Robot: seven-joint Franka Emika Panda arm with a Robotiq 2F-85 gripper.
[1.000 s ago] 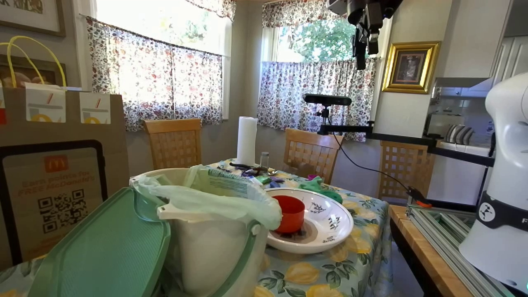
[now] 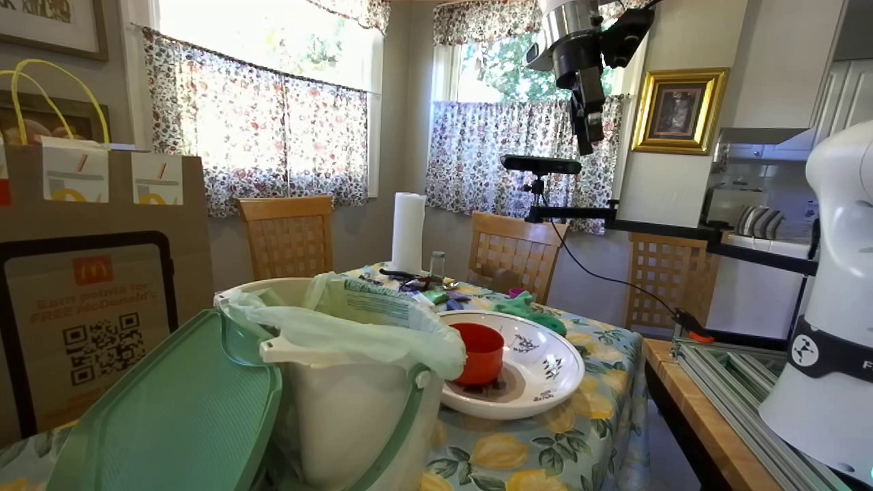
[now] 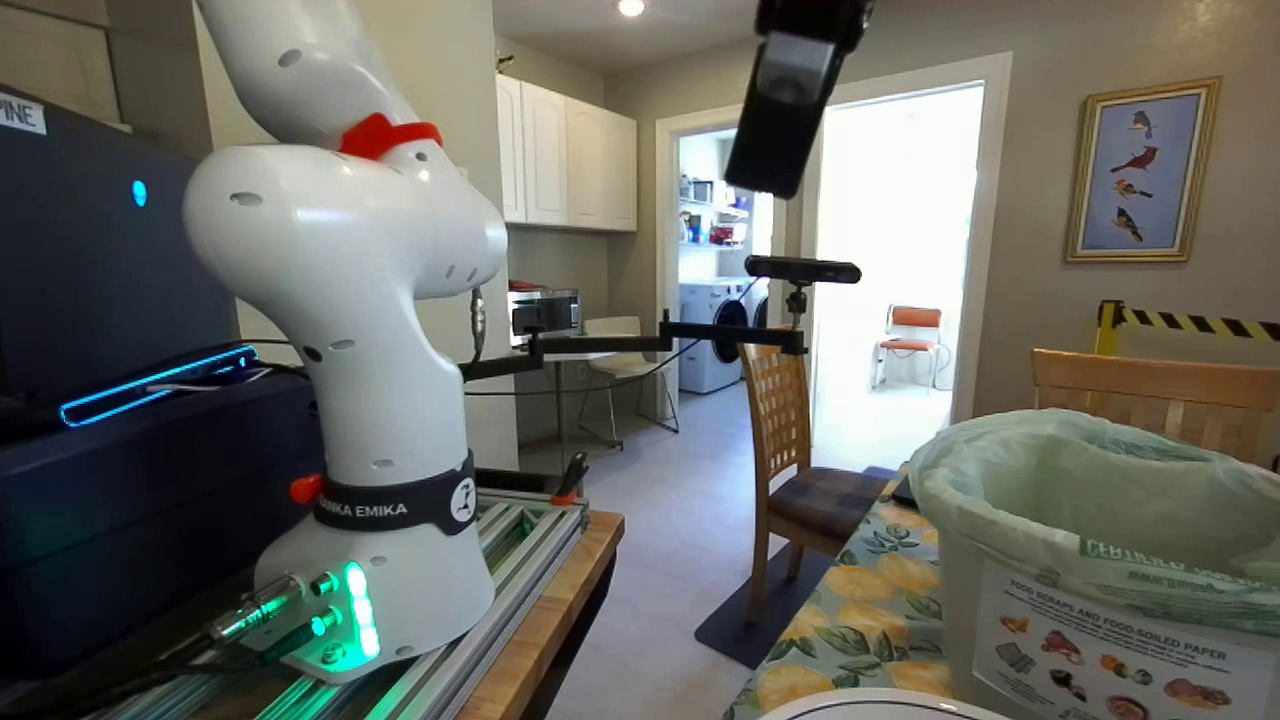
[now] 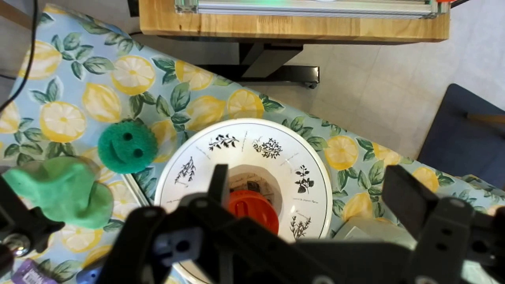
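My gripper (image 2: pixel 587 140) hangs high above the table, clear of everything on it, and points downward. In the wrist view its two dark fingers (image 4: pixel 408 198) stand wide apart with nothing held between them, so it is open. Below lies a wide white bowl (image 4: pixel 206 147) with black herb drawings, partly covered by the gripper parts. A red cup (image 4: pixel 258 208) rests inside this bowl; the gripper hides its lower part in the wrist view. Left of the bowl are a round green smiling sponge (image 4: pixel 128 147) and a crumpled green cloth (image 4: pixel 64 188) on the lemon-patterned tablecloth.
A lined white bin (image 2: pixel 360 417) stands close beside the bowl, its green lid (image 2: pixel 176 401) leaning there. A paper bag (image 2: pixel 98 294) is at the left. Small items and a paper towel roll (image 2: pixel 407 232) occupy the far end. A camera on a black arm (image 2: pixel 540 165) stands behind.
In exterior view 1 my gripper has come lower and slightly left, and its wrist has turned. The bowl, the red cup and the bin are where they were.
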